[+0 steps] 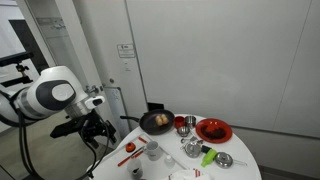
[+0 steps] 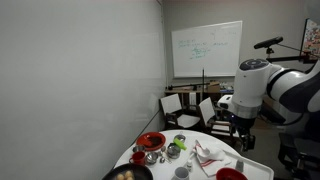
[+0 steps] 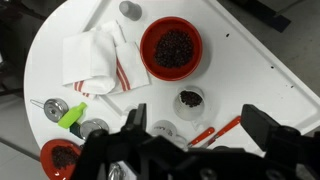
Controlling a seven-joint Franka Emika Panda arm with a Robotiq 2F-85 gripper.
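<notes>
My gripper hangs open above the white tray, with nothing between its fingers. Below it in the wrist view sits a pale mug with dark bits inside. A red bowl of dark beans lies farther up. Beside the mug are red-handled utensils. To the left a white towel with red stripes is folded. In exterior view 1 the gripper is at the left of the tray, clear of the mug.
A black pan with brown food stands at the back, near a red plate with dark contents. Several small metal pots and a green item crowd the table's right. Bare tray shows at right of the wrist view's red bowl.
</notes>
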